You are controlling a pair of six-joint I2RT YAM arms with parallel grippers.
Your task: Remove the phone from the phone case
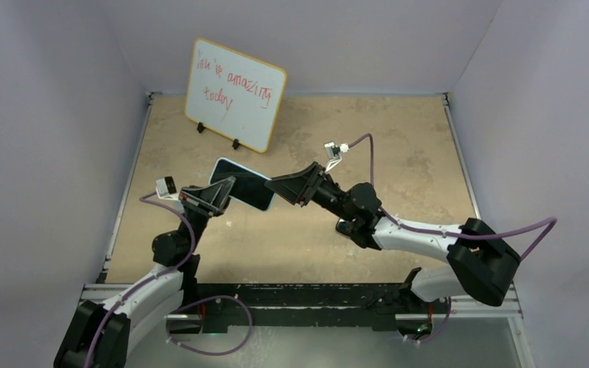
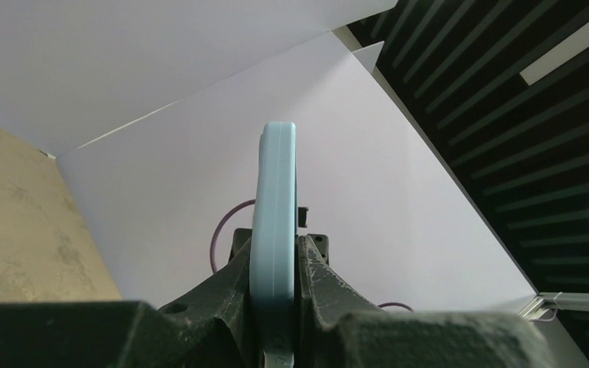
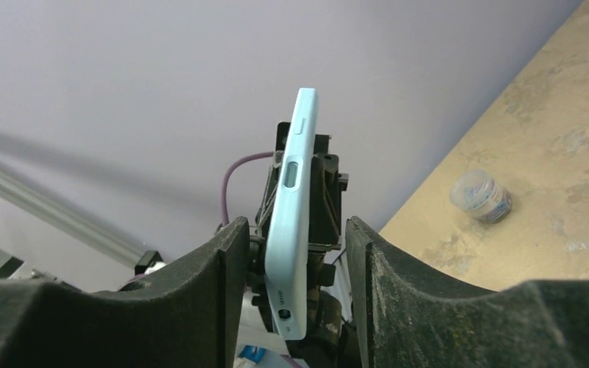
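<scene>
A phone in a pale blue case is held in the air, screen up in the top view, by my left gripper, which is shut on it; in the left wrist view the case's side stands between the fingers. My right gripper is at the phone's right end. In the right wrist view its fingers stand apart on either side of the case's edge, which shows a button and cutouts; I cannot tell if they touch it.
A whiteboard on small stands is at the back left. A dark phone-like object lies on the table under the right arm. A clear round tub sits on the table in the right wrist view. The table's right part is mostly clear.
</scene>
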